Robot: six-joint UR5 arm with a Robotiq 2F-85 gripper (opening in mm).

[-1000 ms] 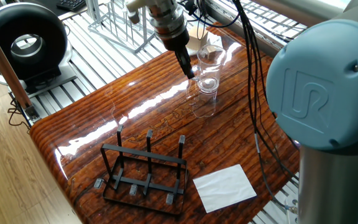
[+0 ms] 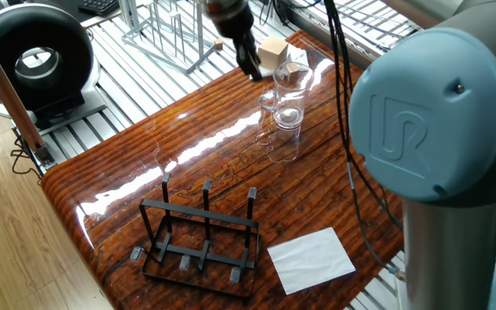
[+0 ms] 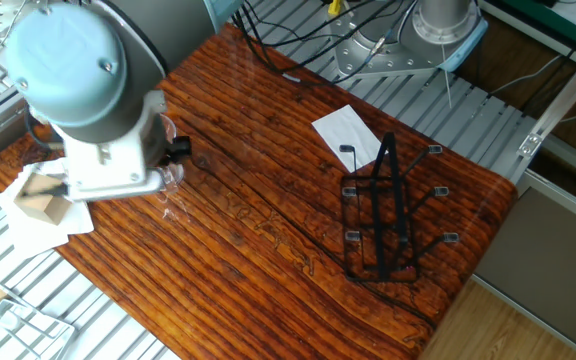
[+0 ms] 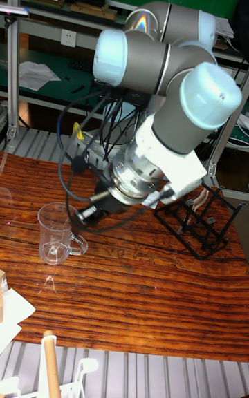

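A clear glass mug [image 2: 291, 90] stands upright on the glossy wooden table, its handle toward the rack side in the third exterior view, where the mug [image 4: 54, 234] shows whole. My black gripper [image 2: 257, 76] points down just above and beside the mug's handle, apart from it in the first exterior view. In the third exterior view the gripper [image 4: 87, 215] overlaps the space above the handle. The fingers are seen edge-on and dark, so their opening is unclear. In the second exterior view my arm covers most of the mug [image 3: 171, 178].
A black metal cup rack [image 2: 201, 237] stands near the table's other end, with a white paper square [image 2: 312, 260] beside it. A wooden block [image 2: 272, 52] sits on white paper at the far edge. The table's middle is clear. Cables [image 2: 344, 112] hang along the arm.
My gripper has risen from close beside the mug's handle, moving up and away in the first exterior view. Mug, rack and paper have stayed put.
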